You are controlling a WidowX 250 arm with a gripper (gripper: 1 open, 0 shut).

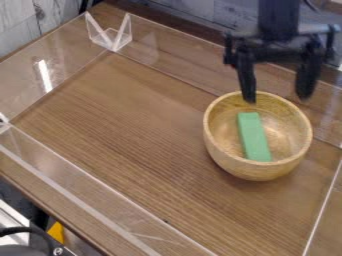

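My gripper [274, 52] hangs at the top right, above and behind a round cream bowl [293, 135]; it is open, with two dark fingers pointing down, apart from the bowl. A green oblong block [253, 136] lies lengthwise inside the bowl, at about its middle, with nothing touching it from above.
The wooden tabletop [107, 140] is largely clear to the left and front. A small clear, angular object [107, 32] stands at the back left. A raised edge runs along the table's back and left.
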